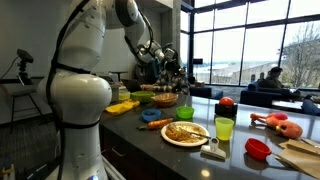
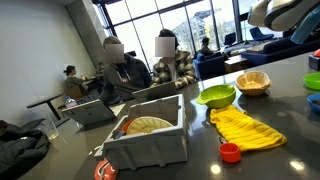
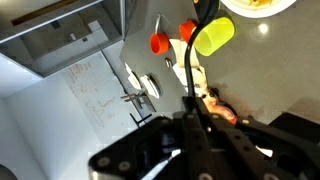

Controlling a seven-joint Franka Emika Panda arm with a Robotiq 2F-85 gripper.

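Note:
In the wrist view my gripper is shut on a long, dark, curved utensil. Its wider end lies near the top edge of that view, and what kind of utensil it is cannot be told. Exterior view 1 shows the gripper raised above the far part of the table, small and dark against the window. A white plate of food rests on the near part of the table, with a green bowl behind it and a yellow-green cup to its right.
A red bowl and an orange-red item occupy the right side. Further left are a blue bowl and a carrot-like item. A yellow cloth, wicker basket and grey bin appear in exterior view 2. Several people sit beyond.

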